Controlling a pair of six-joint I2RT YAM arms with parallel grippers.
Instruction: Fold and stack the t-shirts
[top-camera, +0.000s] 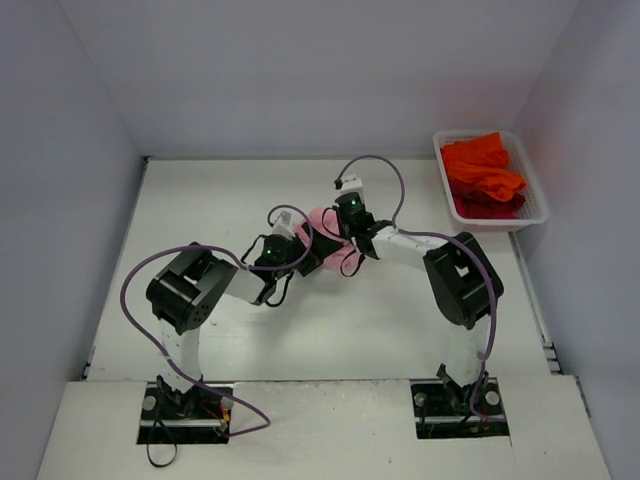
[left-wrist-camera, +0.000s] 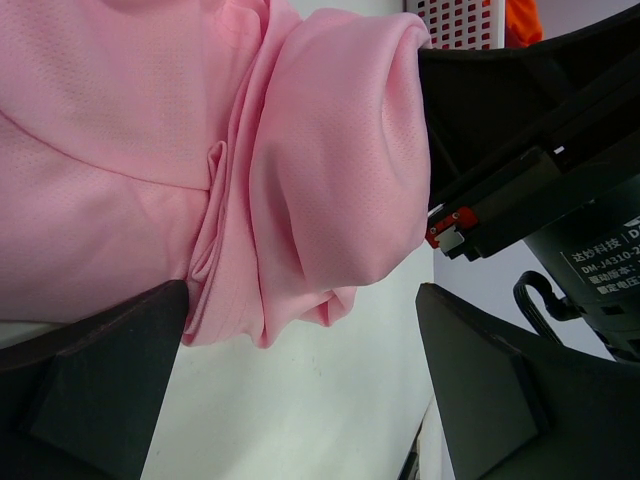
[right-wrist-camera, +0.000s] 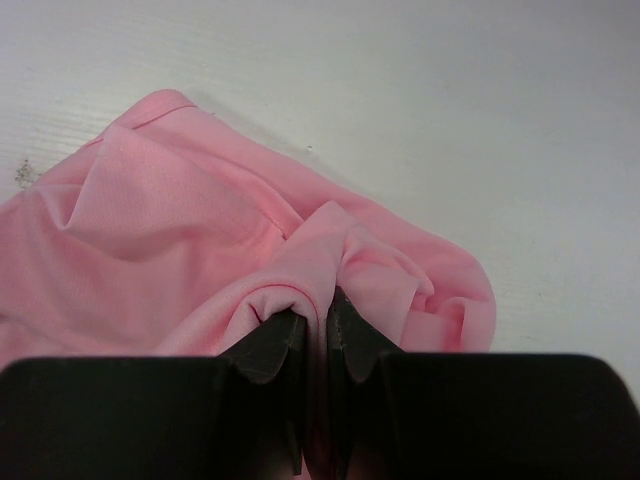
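A pink t-shirt (top-camera: 345, 259) lies bunched at the middle of the table, partly hidden beneath both grippers in the top view. In the right wrist view my right gripper is shut on a raised pinch of the pink fabric (right-wrist-camera: 180, 230). My left gripper stands open over the shirt's left part; its two fingers are wide apart. Between and beyond them, in the left wrist view, the folded-over pink cloth (left-wrist-camera: 340, 150) shows, with the edge near the left finger (left-wrist-camera: 110, 380).
At the back right stands a white basket (top-camera: 535, 190) holding orange and red cloth (top-camera: 485, 170). Bare table (top-camera: 300, 340) lies in front of the shirt and to the left. The two grippers are close together.
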